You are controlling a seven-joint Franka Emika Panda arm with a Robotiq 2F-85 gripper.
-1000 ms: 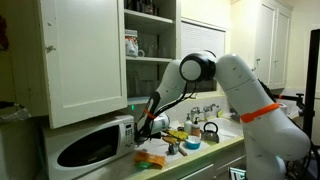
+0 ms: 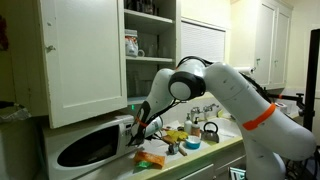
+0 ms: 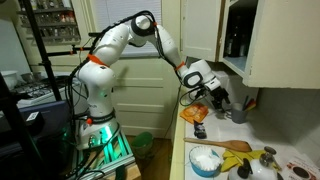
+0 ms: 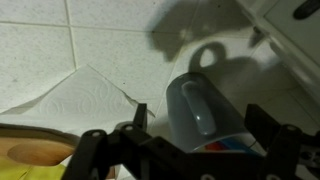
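Note:
A grey mug with its handle facing up the picture shows in the wrist view, with bits of red and blue at its lower edge. My gripper is open, one finger on either side of the mug in that picture; contact cannot be made out. From the second exterior view, the gripper hangs low over the counter by the back wall, and a grey container stands close to it. In the first exterior view the gripper is near the right end of the microwave.
A white paper towel lies left of the mug, beside a brown wooden item. An orange packet rests on the counter. The white microwave stands close to the arm. A bowl and a wooden spatula lie nearer the front.
My gripper has shifted slightly left, toward the microwave, in the first exterior view. The counter items there look unmoved.

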